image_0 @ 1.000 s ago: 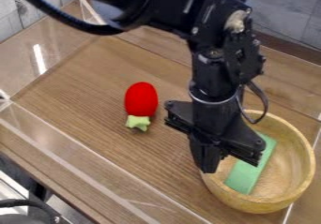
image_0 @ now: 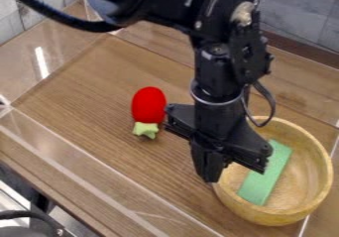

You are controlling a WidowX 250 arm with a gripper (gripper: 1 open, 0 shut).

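The black arm reaches down over the right half of the table, its gripper [image_0: 209, 170] shut above the left rim of a tan bowl [image_0: 302, 203], with nothing seen between its fingers. Inside the bowl lies a flat green block [image_0: 261, 184], partly hidden behind the gripper. Left of the arm a red rounded object [image_0: 149, 104] sits on the wood, with a small pale yellow-green piece [image_0: 145, 129] at its near side.
The wooden table [image_0: 79, 112] is clear across its left side and front left. A wall runs along the back, and a dark cable shows at the lower left corner.
The gripper has shifted slightly up and left over the last second, uncovering a little more of the green block. The objects on the table look unmoved.
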